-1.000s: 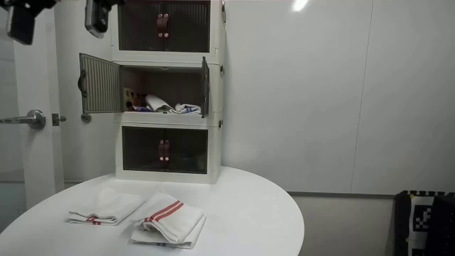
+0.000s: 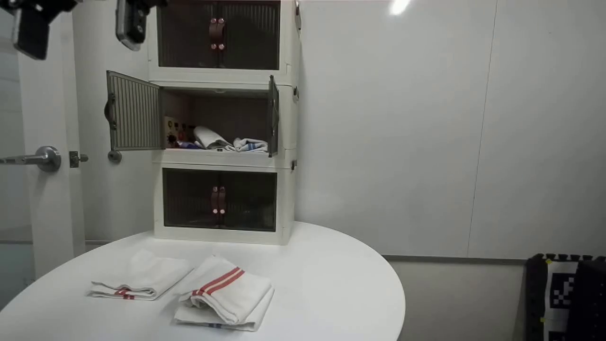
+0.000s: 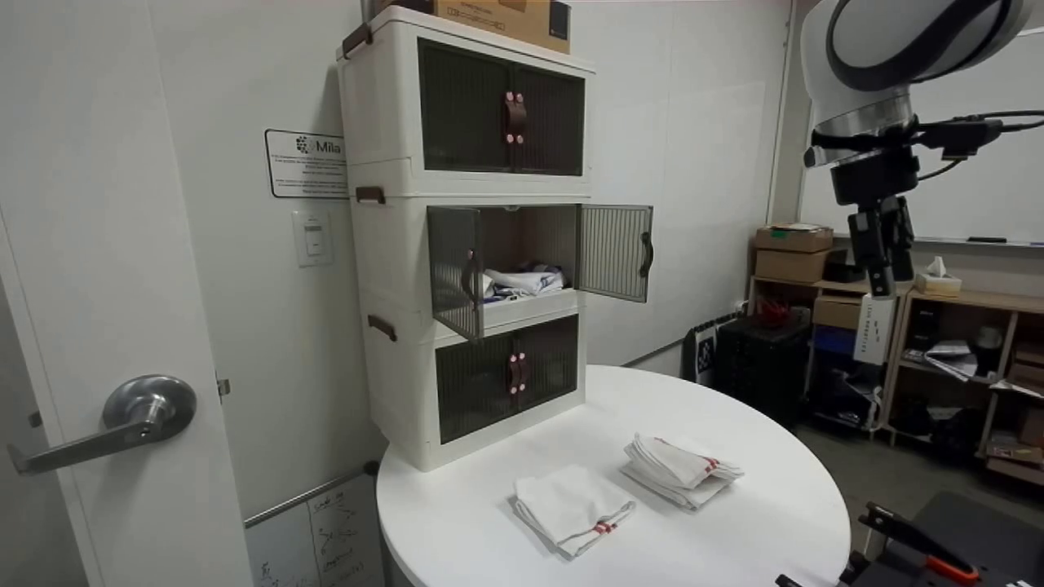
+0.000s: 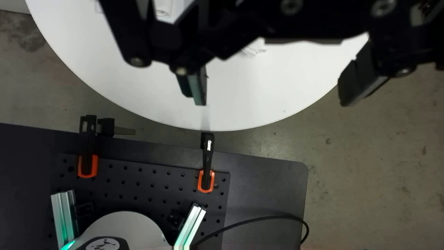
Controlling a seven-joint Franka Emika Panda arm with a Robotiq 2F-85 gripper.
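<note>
My gripper (image 2: 82, 40) hangs high at the top left of exterior view 1, its two fingers wide apart and nothing between them. In the wrist view the open gripper is above the near edge of the round table. Two folded white cloths lie on the table: a left cloth (image 2: 142, 275) with a small red mark, and a right stack (image 2: 233, 292) whose top cloth has red stripes, with a blue-marked layer beneath. The cabinet's middle compartment stands with both doors open; white cloths (image 2: 211, 138) rest inside it. My gripper is well apart from all of these.
The left door (image 2: 135, 111) and right door (image 2: 273, 116) of the middle compartment stick out forward. Upper doors (image 2: 187, 37) and lower doors (image 2: 190, 199) are closed. The right part of the table (image 2: 341, 284) is bare. Orange-handled clamps (image 4: 206, 182) sit on the black base.
My gripper has shifted very slightly to the right in exterior view 1. Cloths and cabinet doors look the same.
</note>
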